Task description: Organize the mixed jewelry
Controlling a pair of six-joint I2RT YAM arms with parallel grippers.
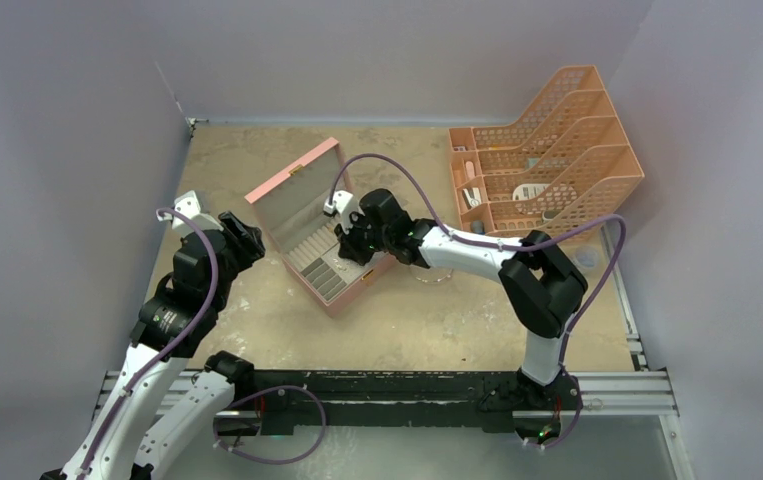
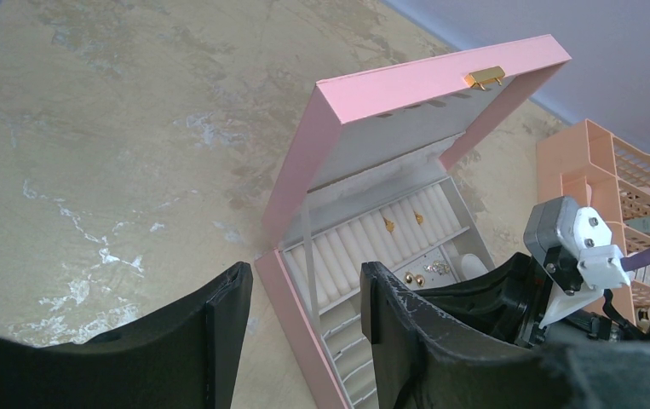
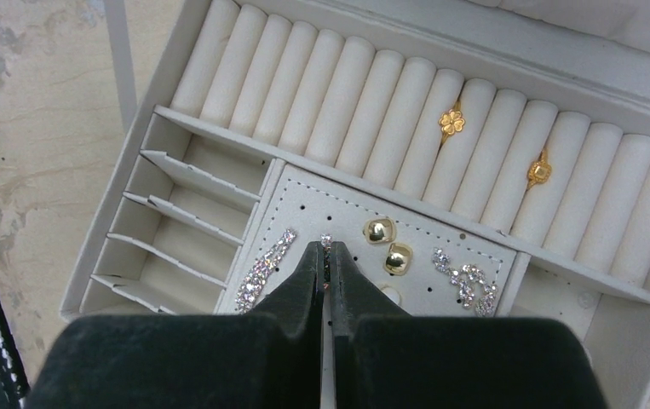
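Note:
The pink jewelry box (image 1: 277, 185) stands open on the table. In the right wrist view, a gold clover ring (image 3: 451, 121) and another gold ring (image 3: 539, 170) sit in the ring rolls. Gold earrings (image 3: 379, 230), a rhinestone strand (image 3: 263, 271) and a sparkling piece (image 3: 468, 282) lie on the padded panel. My right gripper is shut over that panel, a small sparkling bit at its tips; whether held is unclear. My left gripper stands open left of the box, nothing visible between its fingers.
A peach plastic organizer (image 1: 597, 160) with small items stands at the back right. Pale loops lie on the table right of the box, partly under the right arm. The front of the table is clear.

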